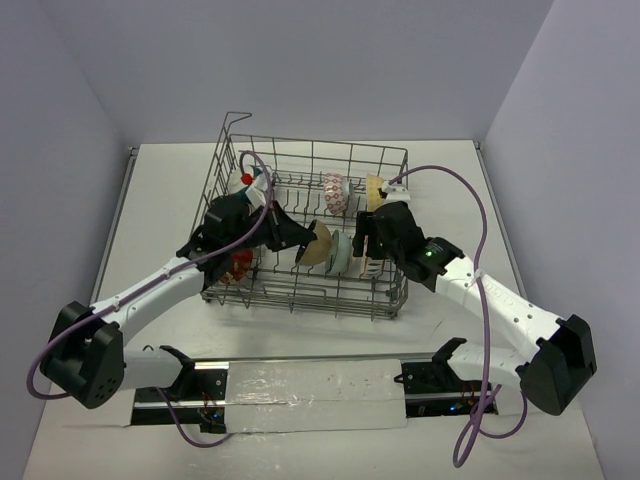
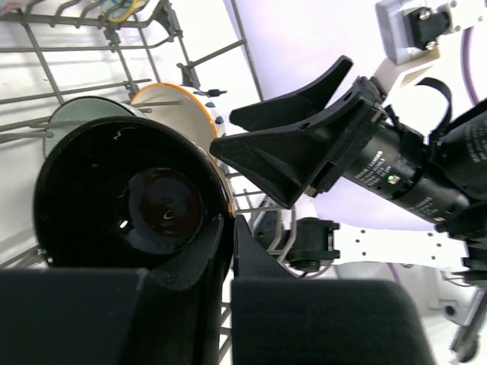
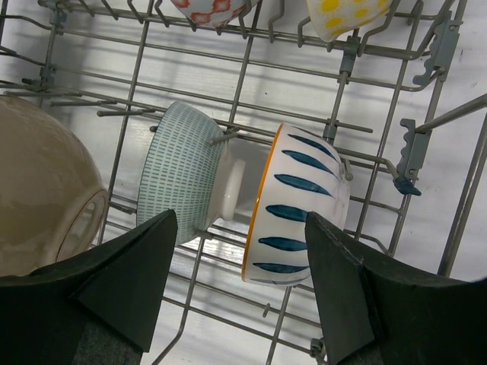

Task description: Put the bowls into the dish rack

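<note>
The brown bowl [image 1: 316, 246] has a dark glossy inside [image 2: 129, 190], and my left gripper [image 1: 312, 232] is shut on its rim. It stands on its side, its opening toward the left arm and its tan outside [image 3: 42, 186] toward the other bowls. Whether it rests on the rack is hard to tell. A pale green bowl [image 3: 179, 171] and a white bowl with blue strokes and an orange rim [image 3: 293, 213] stand on edge in the dish rack [image 1: 290, 306]. My right gripper is open above these two, its fingers apart and holding nothing.
Behind, a red-patterned bowl [image 1: 336, 194] and a yellow-dotted one [image 1: 375, 190] stand in the back row. Red items [image 1: 240, 262] lie at the rack's left, partly under the left arm. Both grippers are close together, my left one over the middle of the rack and my right one over its right half.
</note>
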